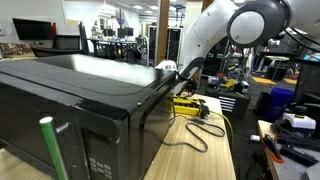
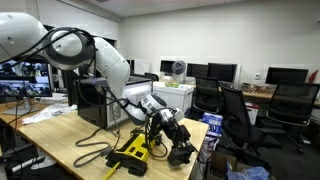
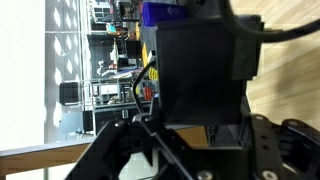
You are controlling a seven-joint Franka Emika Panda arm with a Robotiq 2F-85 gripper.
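A dark, blocky object (image 3: 205,65) fills the middle of the wrist view, directly in front of my gripper's fingers. In exterior view 2 my gripper (image 2: 163,128) points down over the table, above and beside a black item (image 2: 181,152). The fingers look shut on the dark object, though their contact with it is hard to make out. A yellow tool or case (image 2: 130,152) lies on the table beside the gripper. From exterior view 1 the gripper is mostly hidden beyond the black oven-like box (image 1: 115,125).
A dark cable (image 1: 195,140) winds over the wooden tabletop (image 1: 205,165) near the yellow item. The large black box blocks the left side, with a green bar (image 1: 52,148) at its front. Office chairs (image 2: 240,115) stand beyond the table.
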